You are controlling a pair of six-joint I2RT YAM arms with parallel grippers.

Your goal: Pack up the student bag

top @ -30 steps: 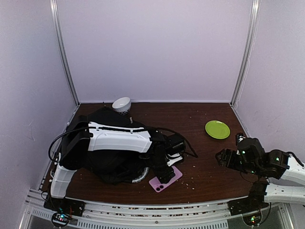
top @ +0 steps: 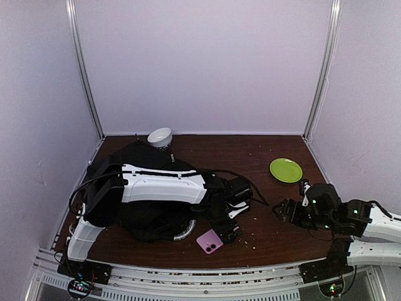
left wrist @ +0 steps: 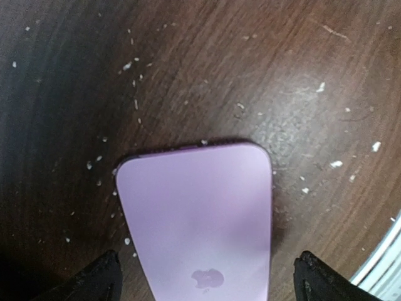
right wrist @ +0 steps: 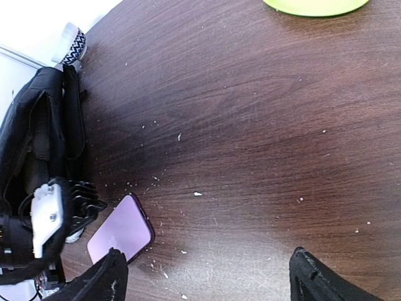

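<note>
A pink-lilac phone (top: 209,242) lies flat on the table near the front edge, back side up. My left gripper is open above it; in the left wrist view the phone (left wrist: 200,213) lies between the parted fingertips, with nothing gripped. The black bag (top: 144,222) rests at the left, largely covered by my left arm; its edge (right wrist: 50,119) also shows in the right wrist view. Out at the right of the table, my right gripper hangs open and empty over bare wood.
A green plate (top: 286,170) lies at the back right. Behind the bag stands a white bowl (top: 160,137) with a patterned lower part. The table's middle is clear, and walls enclose the back and both sides.
The left gripper has shifted slightly right along the phone, now covering its right end from above. My right arm has moved a little to the left. The phone stays where it was.
</note>
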